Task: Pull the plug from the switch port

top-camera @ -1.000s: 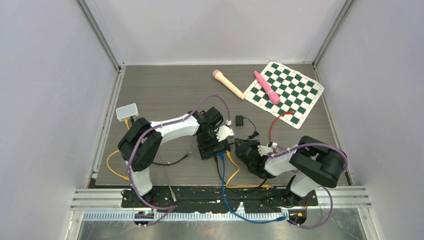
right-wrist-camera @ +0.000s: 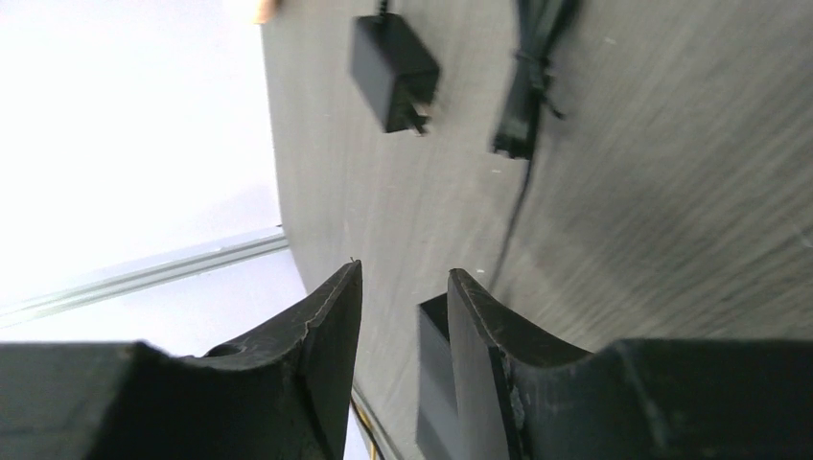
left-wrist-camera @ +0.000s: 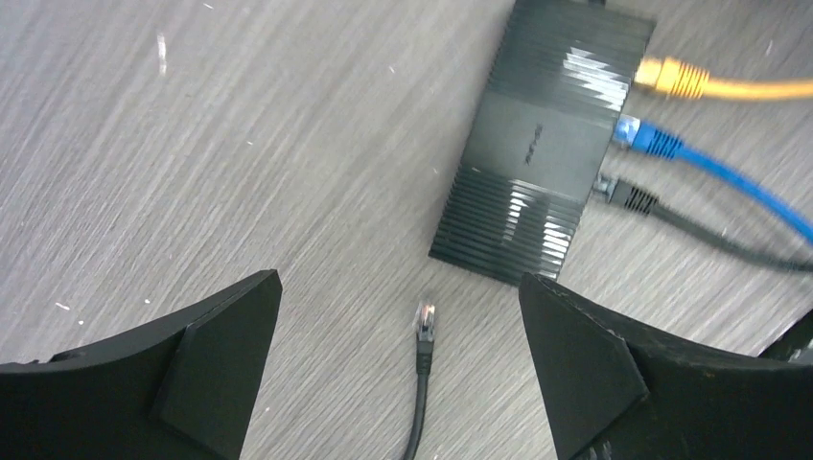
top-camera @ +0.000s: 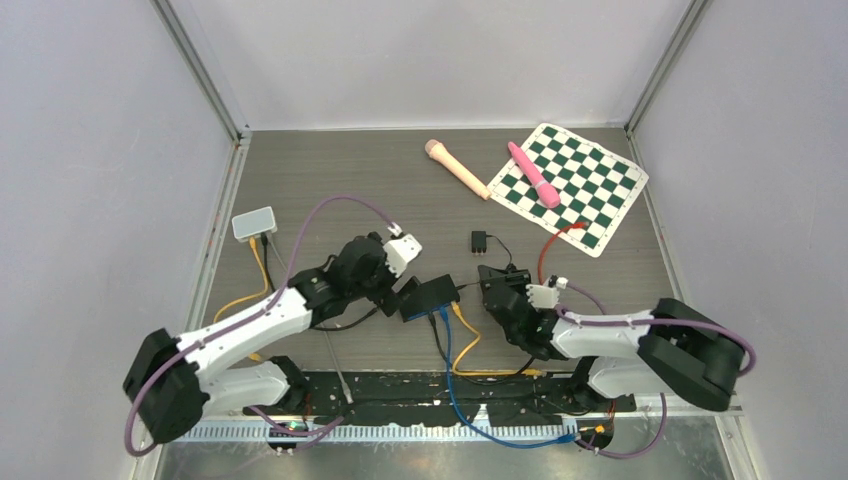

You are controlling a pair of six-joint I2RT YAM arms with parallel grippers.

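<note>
The black network switch lies flat on the table, nearly whole in the left wrist view. Along one side sit a yellow plug, a blue plug and a dark grey plug, all at its ports. A loose black cable's clear-tipped plug lies apart from the switch. My left gripper is open above the table, the loose plug showing between its fingers. Over the right of the switch, my right gripper stands open with a gap between its fingers; a corner of the switch appears behind them.
A black power adapter and its tied cord lie behind the right gripper. A white box with cables stands at left. Farther back are a beige microphone, a pink one and a chessboard. The back left is clear.
My left arm has drawn back leftward from over the switch, uncovering it. The right gripper has shifted slightly right, and its forearm has swung toward the front right.
</note>
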